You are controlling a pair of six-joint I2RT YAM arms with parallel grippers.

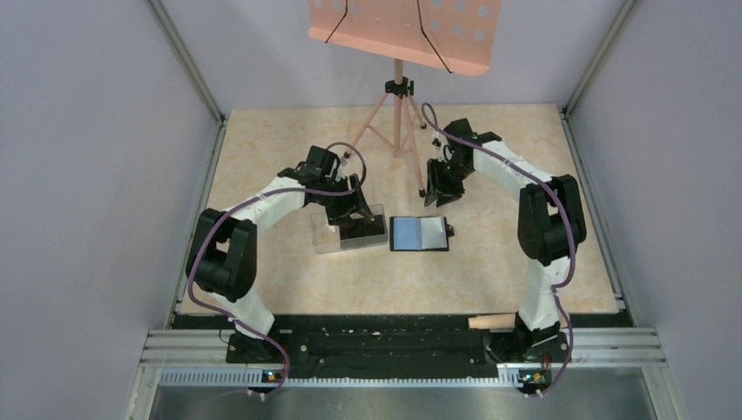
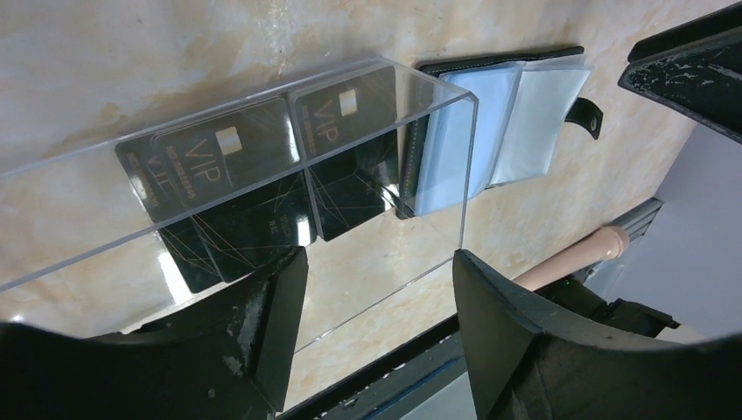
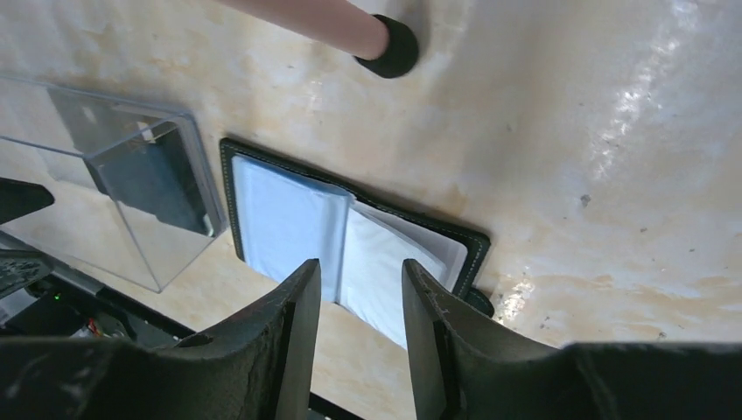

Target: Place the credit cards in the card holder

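Several black VIP credit cards lie in a clear acrylic box; the top and left wrist views show them. Beside it, to the right, the card holder lies open, blue sleeve on the left, whitish sleeves on the right. My left gripper is open over the box's far side, nothing between its fingers. My right gripper is open above and behind the card holder, nothing between its fingers.
A pink tripod stand stands at the back, one foot near the card holder. A wooden roll lies at the front right edge. The table is clear at the right side and in front of the card holder.
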